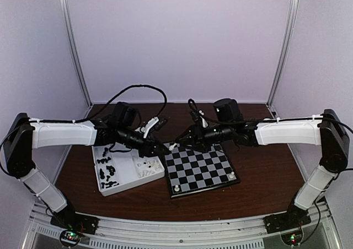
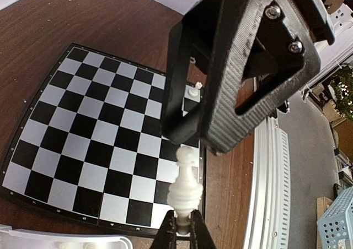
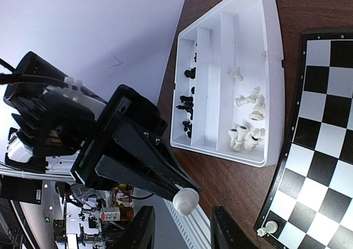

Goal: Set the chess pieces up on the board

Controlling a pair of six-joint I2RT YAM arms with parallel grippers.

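My left gripper (image 1: 167, 148) is shut on the base end of a white chess piece (image 2: 185, 185), held over the board's near-tray side. In the right wrist view its round head (image 3: 186, 200) pokes out of the left fingers (image 3: 165, 169). Facing it, my right gripper stands part open with nothing between its fingers. From the left wrist view, those right fingers (image 2: 226, 128) are just beyond the piece's narrow head; contact cannot be made out. The checkered chessboard (image 1: 198, 166) bears white pieces at two front corners, left (image 1: 176, 188) and right (image 1: 231, 177).
Left of the board, a white compartment tray (image 1: 122, 184) holds several black pieces (image 1: 109, 171) and several white pieces (image 3: 251, 103). Most of the board is bare. Free table (image 1: 265, 177) lies to the right.
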